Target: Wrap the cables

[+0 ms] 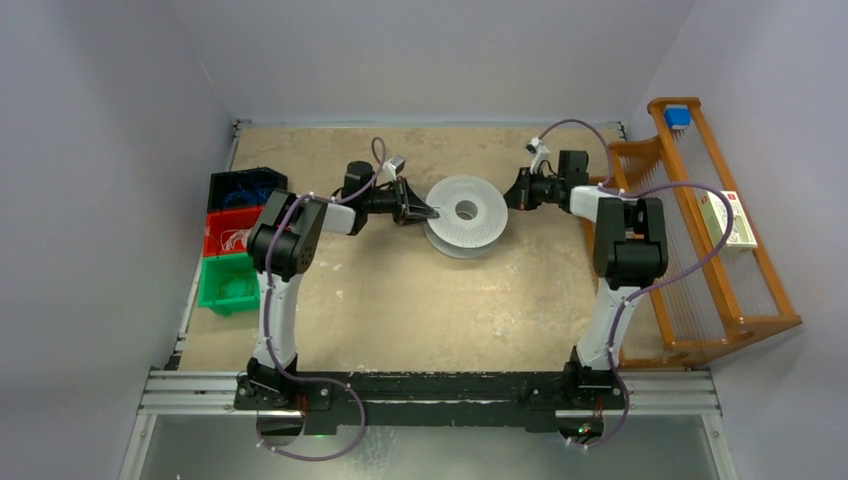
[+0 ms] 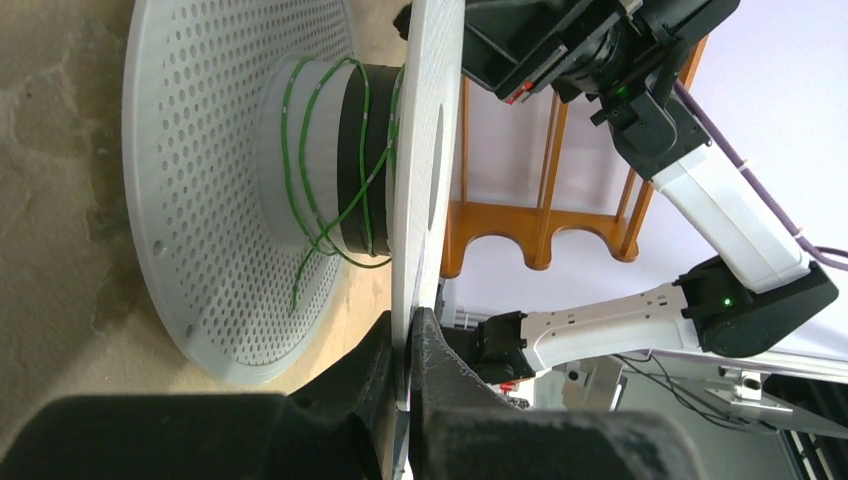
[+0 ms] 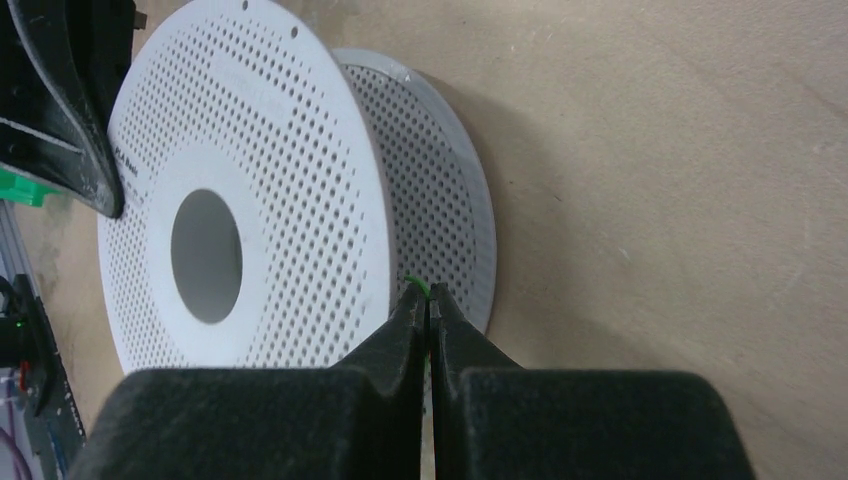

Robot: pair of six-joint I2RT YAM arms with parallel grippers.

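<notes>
A white perforated spool sits in the middle of the table, slightly tilted. Its near flange edge runs between the fingers of my left gripper, which is shut on it from the left side. Around the spool's core, loose loops of green cable cross over a dark band. At the spool's right edge is my right gripper, shut, with a short bit of the green cable showing at its fingertips. The rest of that cable is hidden behind the flange and fingers.
Black, red and green bins with cables stand at the left. A wooden rack with a box fills the right side. The front table area is clear.
</notes>
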